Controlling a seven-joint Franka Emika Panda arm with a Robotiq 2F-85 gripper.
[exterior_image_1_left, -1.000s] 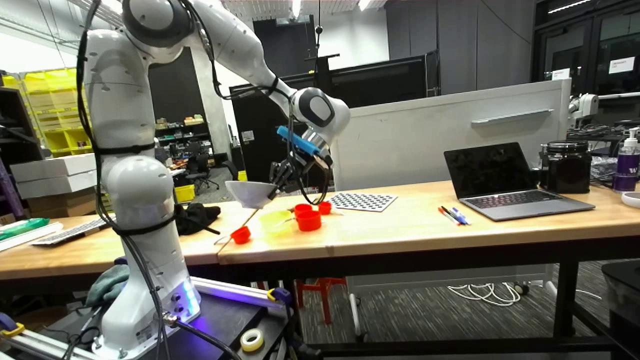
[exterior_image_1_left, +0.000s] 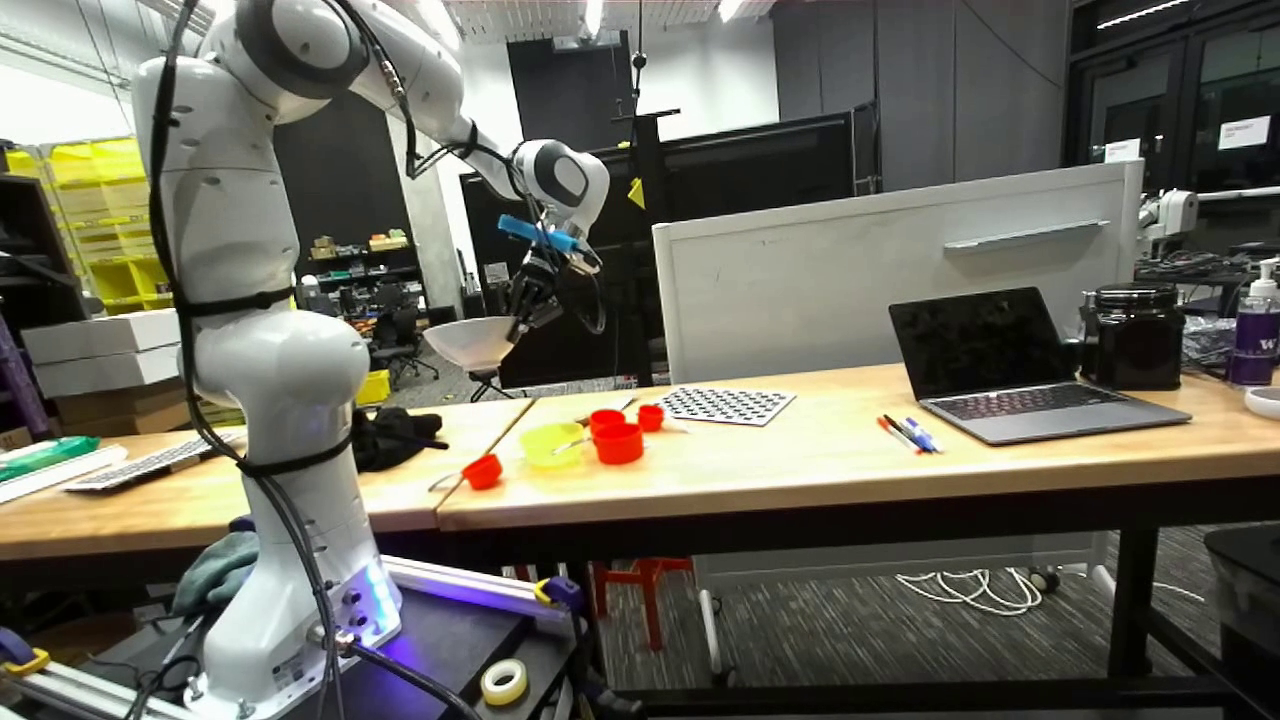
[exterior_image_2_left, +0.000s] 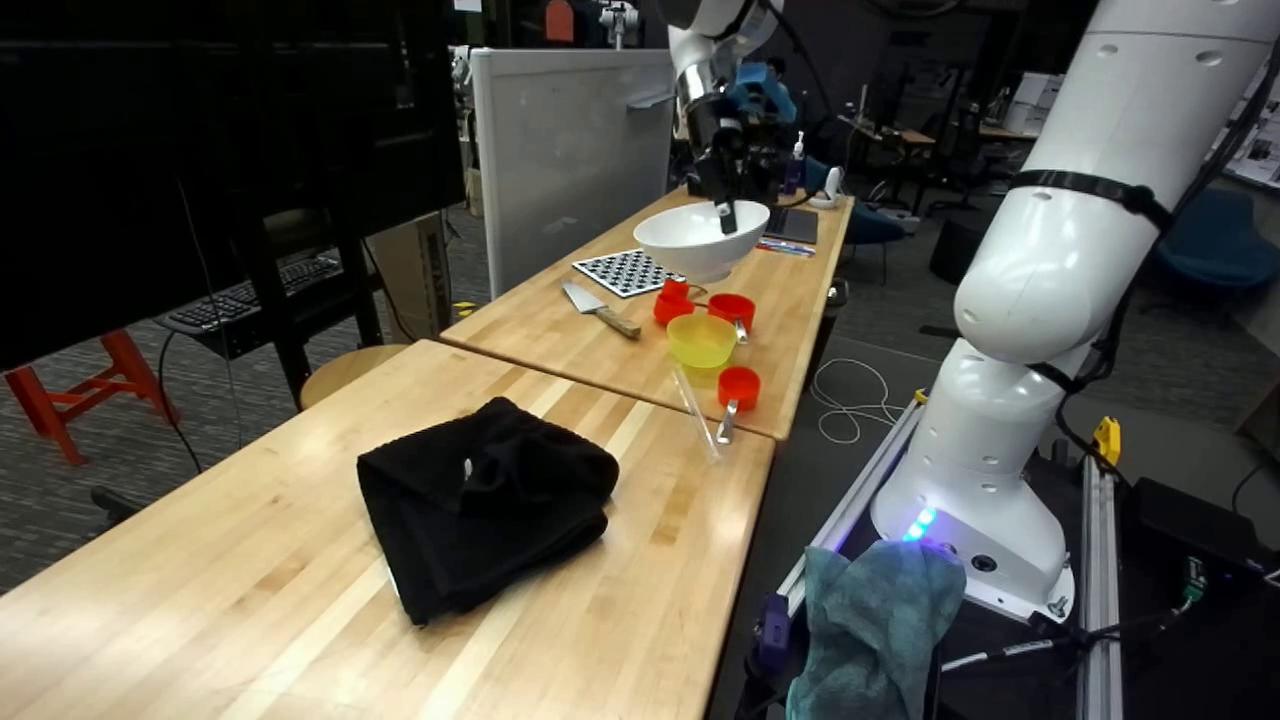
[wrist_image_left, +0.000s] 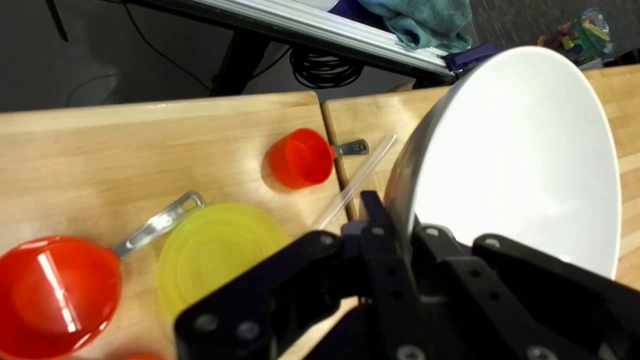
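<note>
A white bowl (wrist_image_left: 522, 150) hangs in the air above the table, its rim pinched between the black fingers of my gripper. In exterior view 1 the bowl (exterior_image_1_left: 471, 343) is left of the gripper (exterior_image_1_left: 518, 324) and well clear of the tabletop. From exterior view 2 the bowl (exterior_image_2_left: 684, 240) appears over the far half of the table, beyond a yellow bowl (exterior_image_2_left: 702, 341), with the gripper (exterior_image_2_left: 726, 216) reaching over its rim. The bowl's inside looks empty in the wrist view.
Red measuring cups (exterior_image_2_left: 739, 386) stand around the yellow bowl, with a clear stick (exterior_image_2_left: 696, 414) nearby. A wood-handled knife-like tool (exterior_image_2_left: 602, 308) and a checkered board (exterior_image_2_left: 626, 272) lie farther back. A black cloth (exterior_image_2_left: 486, 498) rests on the near table; a laptop (exterior_image_1_left: 1032, 384) sits far right.
My gripper has risen and shifted left in exterior view 1, carrying the white bowl higher above the table. The cups and yellow bowl look unmoved.
</note>
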